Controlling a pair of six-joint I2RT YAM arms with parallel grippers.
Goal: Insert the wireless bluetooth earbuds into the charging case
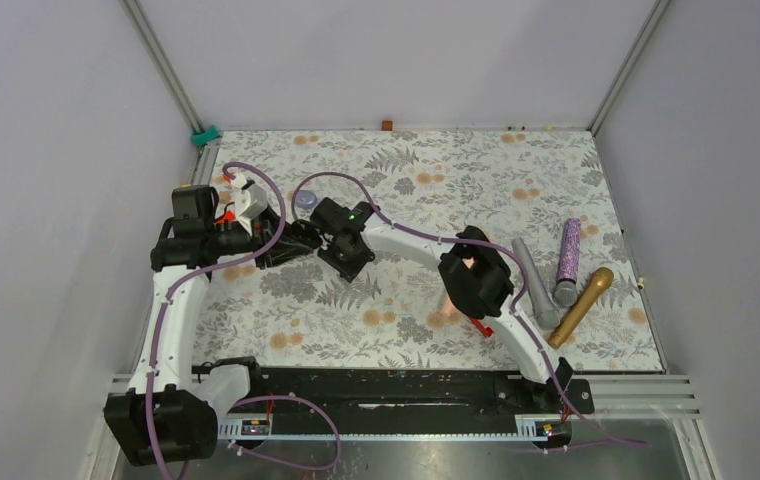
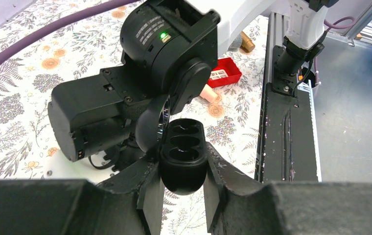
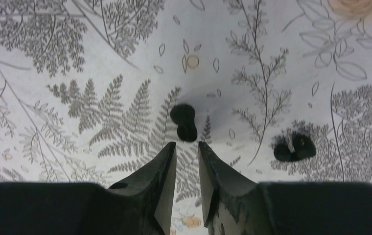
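My left gripper is shut on the black charging case (image 2: 183,156), which is held upright with its lid open and its wells showing from above. Beside it in the top view is my right gripper (image 1: 350,268). In the right wrist view, my right gripper points down just short of a black earbud (image 3: 184,117) lying on the patterned mat; its fingers are slightly parted with nothing clearly between them. A second black earbud (image 3: 296,149) lies to its right.
A red tray (image 2: 225,68), a pink object (image 2: 208,94), a grey cylinder (image 1: 533,285), a purple glitter cylinder (image 1: 570,250) and a gold cylinder (image 1: 580,305) are on the right. The back of the mat (image 1: 456,160) is clear.
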